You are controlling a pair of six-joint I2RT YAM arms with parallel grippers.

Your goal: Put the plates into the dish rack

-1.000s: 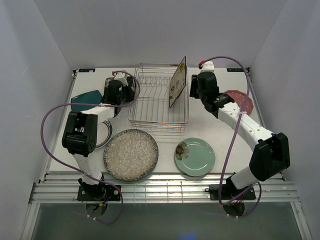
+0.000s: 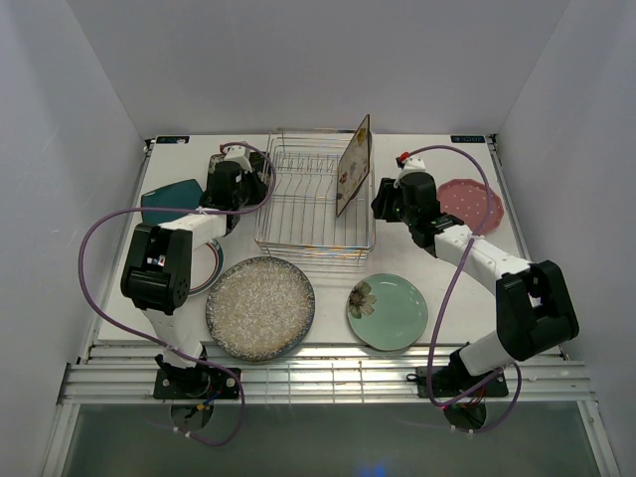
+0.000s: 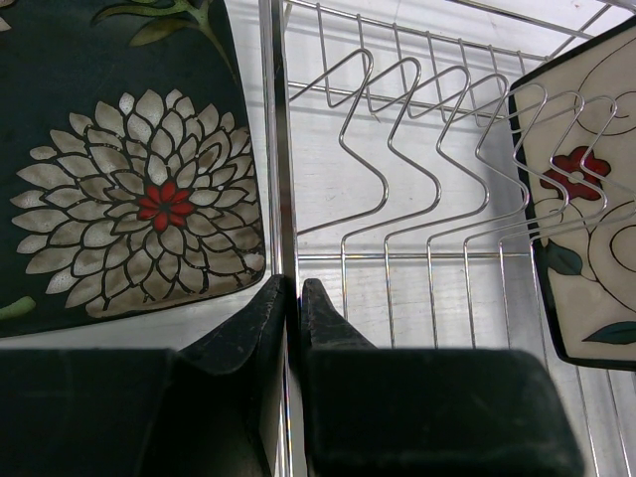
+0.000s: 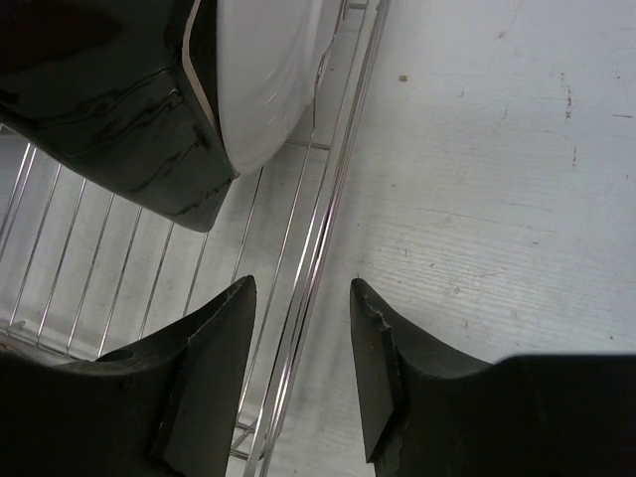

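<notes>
The wire dish rack (image 2: 298,238) holds an upright square floral plate (image 2: 353,169) on its right side, also seen in the left wrist view (image 3: 586,278). My left gripper is shut on the rack's left rail, beside a dark square flower plate (image 3: 129,199) lying outside the rack. My right gripper stands open over the rack's right rail (image 4: 333,164), with dark and white standing plates (image 4: 129,119) just beyond it. The rack's left and middle are empty.
A teal plate (image 2: 169,194) and a rimmed plate (image 2: 204,263) lie at left. A speckled plate (image 2: 258,308) and a green plate (image 2: 397,318) lie in front. A pink dotted plate (image 2: 467,199) lies at right.
My right gripper has moved toward the front of the table beside the rack and slightly leftward toward its rail. The left gripper has stayed in place.
</notes>
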